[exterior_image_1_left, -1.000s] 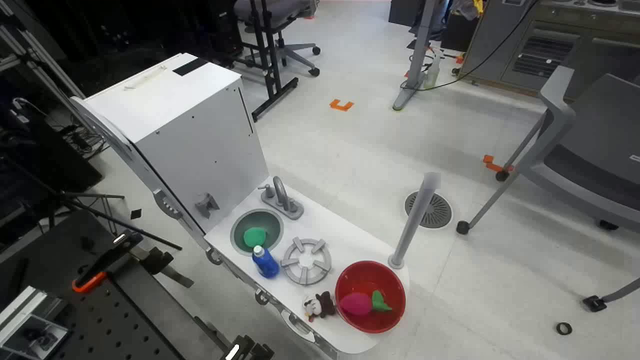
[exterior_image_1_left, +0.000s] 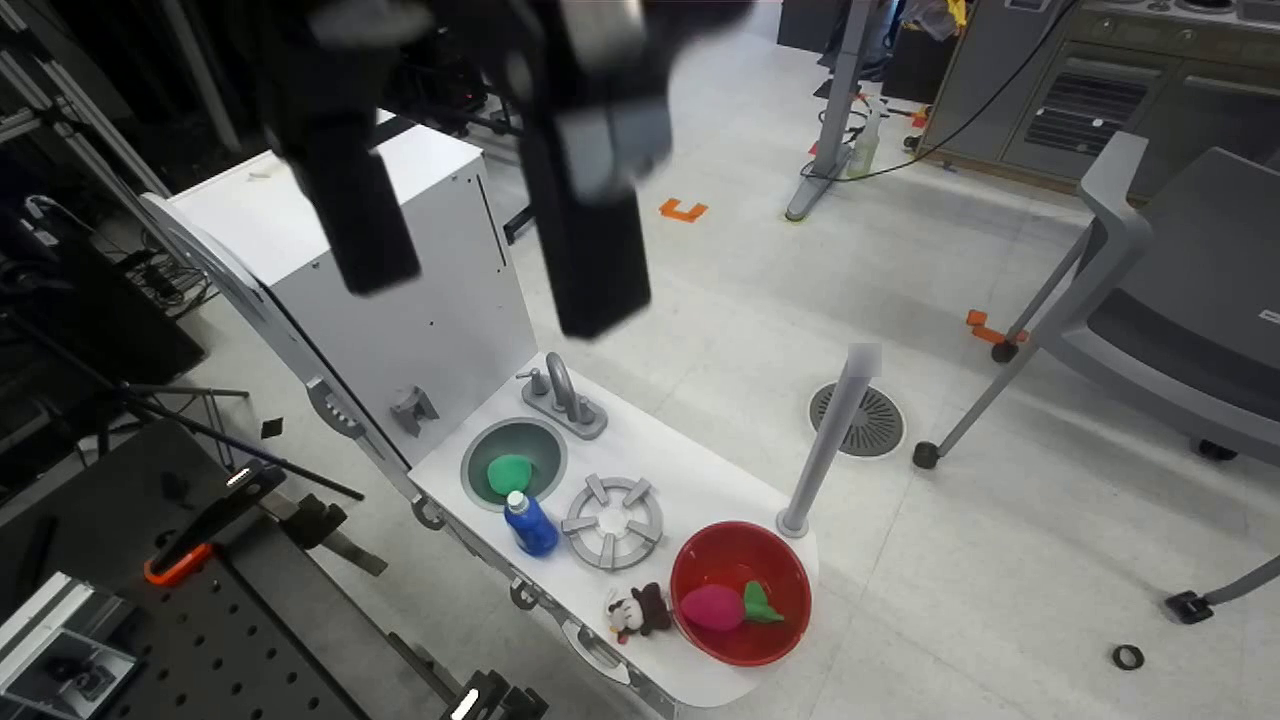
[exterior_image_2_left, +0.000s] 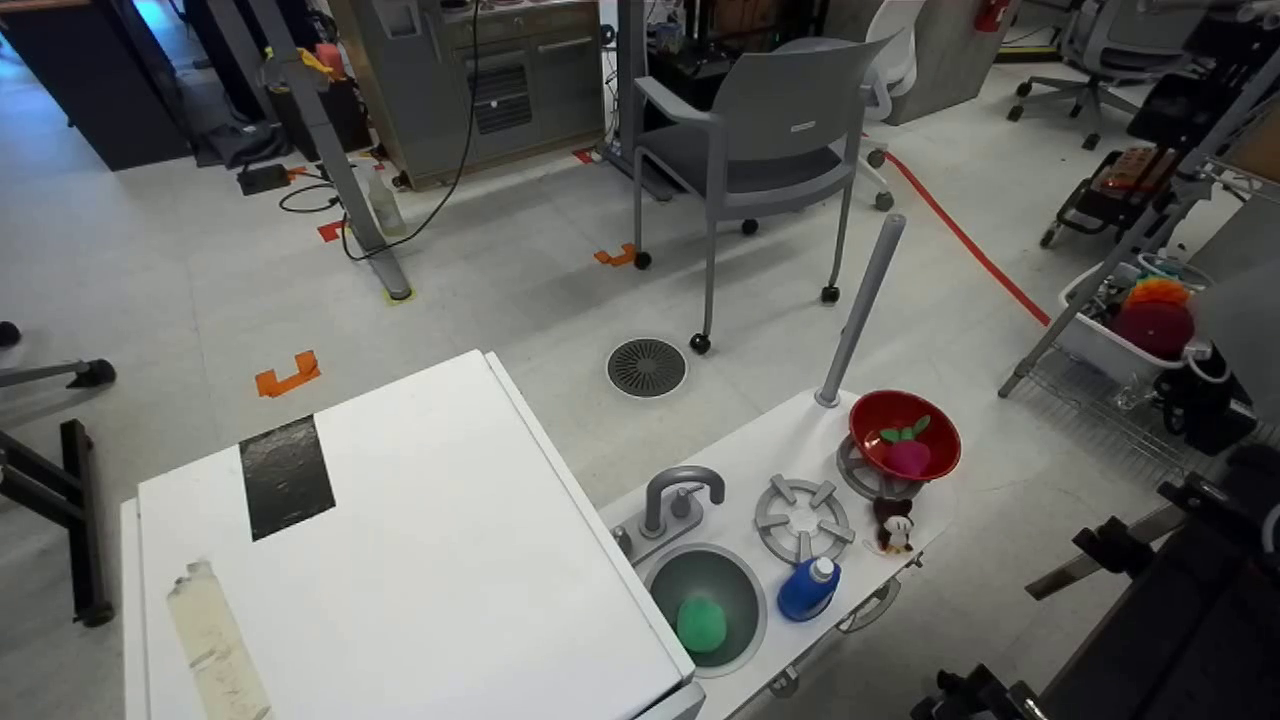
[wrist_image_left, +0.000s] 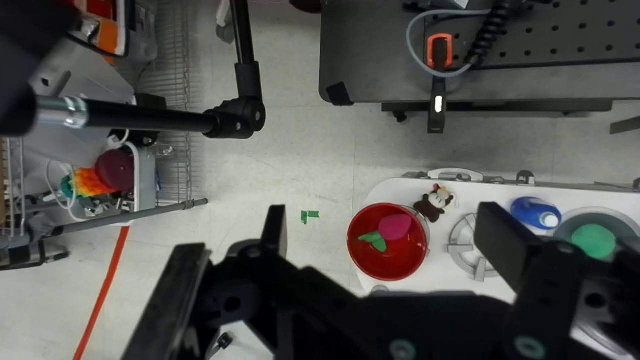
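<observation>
My gripper (exterior_image_1_left: 492, 306) hangs blurred and close to the camera in exterior view 1, its fingers wide apart and empty. From the wrist view, the open gripper is high above the toy kitchen's white counter (wrist_image_left: 393, 192). Between its fingers, far below, sits a red bowl (wrist_image_left: 366, 261) holding a pink and green plush (wrist_image_left: 394, 227). A small brown and white plush figure (exterior_image_2_left: 893, 524) lies beside the bowl. The blue bottle (exterior_image_2_left: 809, 589) stands between the stove ring (exterior_image_2_left: 801, 520) and the sink (exterior_image_2_left: 744, 600), with a green object (exterior_image_2_left: 702, 624) inside the sink.
A grey post (exterior_image_2_left: 861, 308) rises from the counter near the bowl. The grey faucet (exterior_image_1_left: 561, 390) stands behind the sink, against the tall white cabinet (exterior_image_1_left: 402, 276). A black perforated table (wrist_image_left: 378, 60) lies along the counter's front side, with floor between.
My gripper has come into exterior view 1 from the top, where it was out of sight before. The objects on the counter have not moved.
</observation>
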